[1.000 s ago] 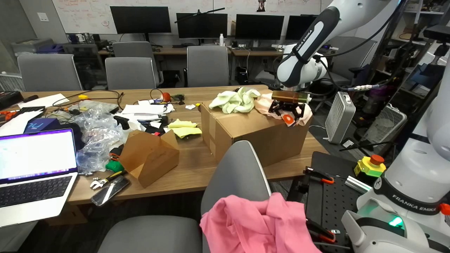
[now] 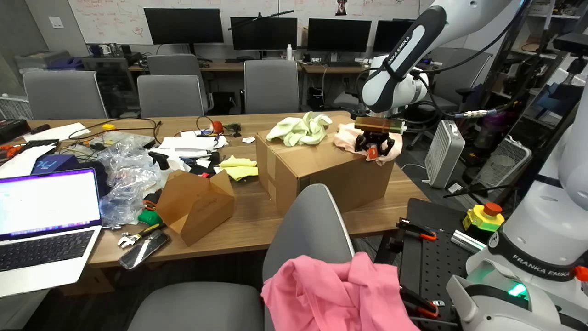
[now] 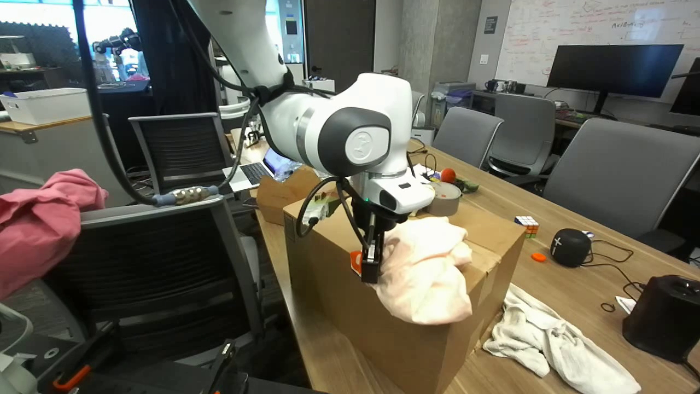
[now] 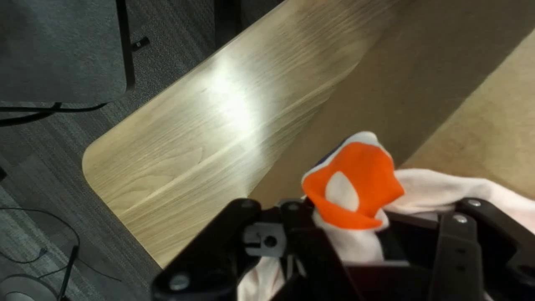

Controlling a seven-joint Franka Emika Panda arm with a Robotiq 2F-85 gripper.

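Note:
A pale pink cloth (image 3: 425,269) lies bunched over the end of a large cardboard box (image 2: 344,179), part of it hanging down the side. My gripper (image 2: 375,148) is down at the box's near edge, shut on a fold of this cloth. In the wrist view, an orange-and-white printed part of the cloth (image 4: 368,175) sticks out between the dark fingers; the fingertips themselves are largely covered. A light green cloth (image 2: 300,129) rests crumpled on the box's other end.
A grey chair (image 2: 308,237) with a pink garment (image 2: 339,295) stands before the wooden table (image 3: 584,289). An open small box (image 2: 195,207) and clutter lie left. A white cloth (image 3: 558,341) and a black speaker (image 3: 569,247) are beside the large box.
The large box has shifted a little left in exterior view 1, carrying the green cloth along. My gripper's fingers have come closer together around the pink cloth's printed part.

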